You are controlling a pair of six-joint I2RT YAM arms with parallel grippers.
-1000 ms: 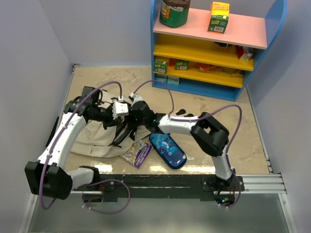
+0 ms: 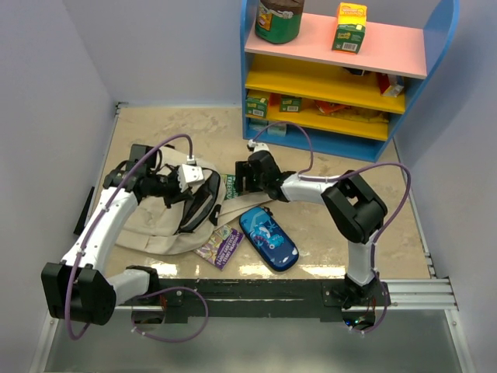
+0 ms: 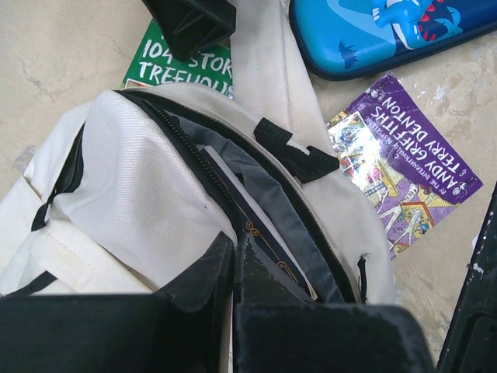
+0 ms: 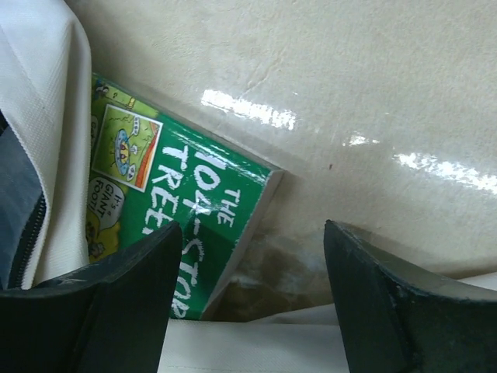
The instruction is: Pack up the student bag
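Observation:
The white bag (image 2: 155,225) lies with its zipped mouth open on the left. A dark book (image 3: 252,221) stands inside. At the mouth, my left gripper is shut on the bag's zipped edge, which draws to a point at its fingertips. My right gripper is part open above the green treehouse book (image 4: 167,194), whose corner shows between its fingers; nothing is gripped. Bag cloth covers the book's left end. A purple book (image 2: 223,245) and a blue pencil case (image 2: 269,238) lie beside the bag.
A white strap (image 2: 245,202) runs right from the bag, between the green book and the pencil case. Behind stands a blue shelf unit (image 2: 342,144) with boxes on it. The right part of the table is bare.
My right gripper went from the bag's mouth rightward to the green book. The left arm has stayed almost still.

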